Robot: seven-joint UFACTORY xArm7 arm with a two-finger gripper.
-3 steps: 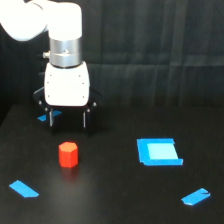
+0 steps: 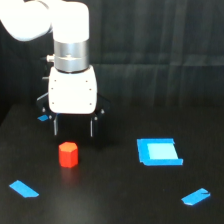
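A red block (image 2: 68, 154) sits by itself on the black table, left of the middle. Just behind and above it hangs my gripper (image 2: 74, 131), its white hand pointing down. The two dark fingers stand wide apart, with only background visible between them, so the gripper is open. It looks clear of the block, though the dark fingertips are hard to make out against the dark table.
At the right is a pale light blue square bordered with blue tape (image 2: 147, 160). Flat blue tape strips lie at the front left (image 2: 23, 189) and front right (image 2: 196, 197). Bare table lies between the block and the square.
My gripper has come slightly lower and to the right in the picture, nearer the red block. Its fingers remain apart, and the block has not moved.
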